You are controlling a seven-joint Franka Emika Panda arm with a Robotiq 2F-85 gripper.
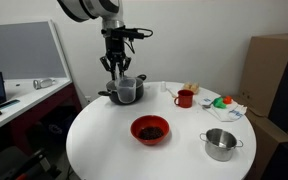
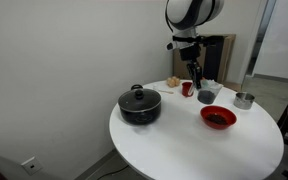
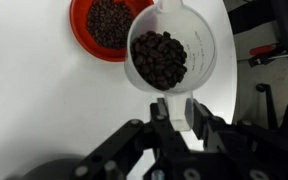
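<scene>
A clear measuring cup (image 3: 197,40) with dark brown beans (image 3: 158,59) inside hangs above the white table. My gripper is shut on its handle. The exterior views show the gripper (image 1: 118,74) (image 2: 196,84) above the table, with the cup (image 1: 126,95) just below it. A red bowl (image 1: 150,121) (image 2: 218,111) stands on the table, apart from the cup, with more dark beans (image 3: 109,23) in its bottom.
A black lidded pot (image 2: 139,103) sits near the table's far edge, behind the cup in exterior view 1. Elsewhere stand a red mug (image 1: 185,98), a steel pot (image 1: 220,146) and colourful items (image 1: 222,102) on a cloth. The near table (image 1: 109,150) is clear.
</scene>
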